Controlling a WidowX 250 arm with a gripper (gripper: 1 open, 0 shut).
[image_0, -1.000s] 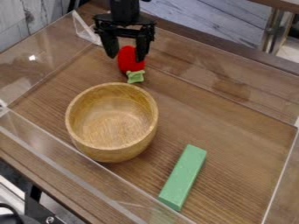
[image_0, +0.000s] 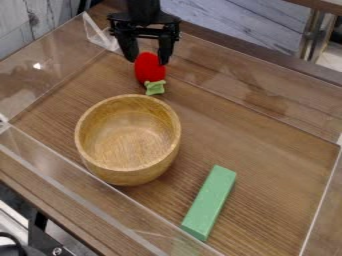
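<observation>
My black gripper (image_0: 144, 44) is at the top centre of the camera view, just above a red object (image_0: 150, 68) that has a small green part (image_0: 154, 87) at its lower end. The fingertips are near the red object's upper end; whether they touch it, and how wide the fingers stand, is hard to tell.
A round wooden bowl (image_0: 128, 138) sits left of centre, below the red object. A long green block (image_0: 209, 202) lies at the lower right. The wooden table (image_0: 261, 120) is otherwise clear on the right, with raised edges around it.
The gripper has shifted slightly up and to the right, uncovering more of the red object's top. The red object and the other things have not visibly moved.
</observation>
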